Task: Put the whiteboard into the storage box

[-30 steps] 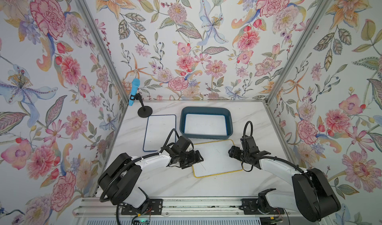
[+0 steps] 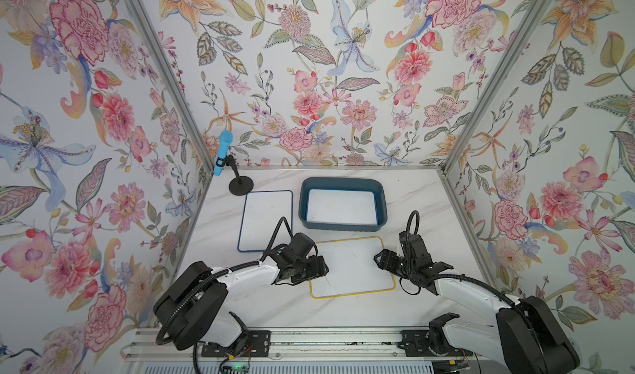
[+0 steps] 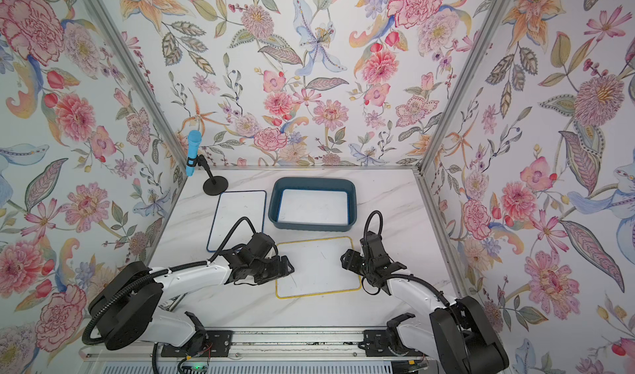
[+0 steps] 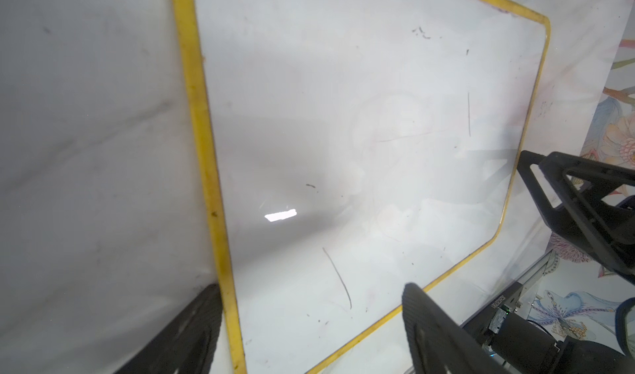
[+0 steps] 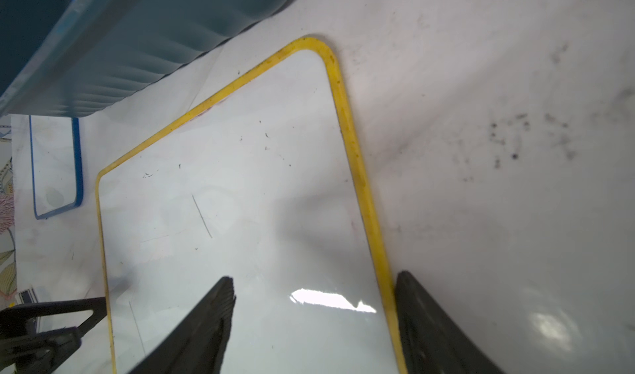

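A yellow-framed whiteboard (image 2: 354, 268) lies on the table in front of the blue-grey storage box (image 2: 342, 227). Over its left short edge stands my left gripper, fingers apart; in the left wrist view the yellow rim runs close beside one finger (image 4: 198, 327). My right gripper straddles the opposite short edge, also with its fingers apart, one finger (image 5: 420, 321) near the rim. Neither grips the board visibly. A white board with a blue rim (image 2: 341, 207) rests inside the box. Left of the box, another blue-rimmed whiteboard (image 2: 266, 215) lies flat.
A blue microphone (image 2: 223, 150) on a black stand (image 2: 240, 185) occupies the back left corner. Bare table shows right of the box and along the front edge. The box's near wall sits close behind the yellow-framed board.
The yellow-framed whiteboard has shifted left and slightly toward the front edge. Both grippers have moved a little the same way. Box and blue-rimmed boards stay put.
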